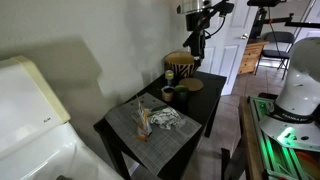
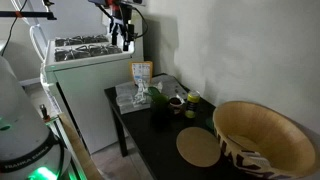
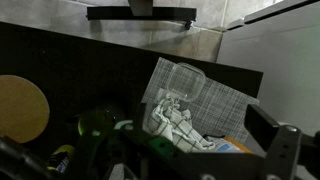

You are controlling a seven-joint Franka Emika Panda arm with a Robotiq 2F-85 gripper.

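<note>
My gripper stands open high above a black table, nothing between its fingers. In exterior view 1 the gripper hangs in the air over the table's far part; in exterior view 2 it shows small at upper left. On a grey woven placemat lie a crumpled checked cloth and a clear container. An orange-and-white item stands at the mat in exterior view 2; in the wrist view the gripper partly covers it.
A round cork mat, a dark green item and a yellow-topped bottle share the table. A large wooden bowl with black stripes is at the right. A stove stands beyond the table.
</note>
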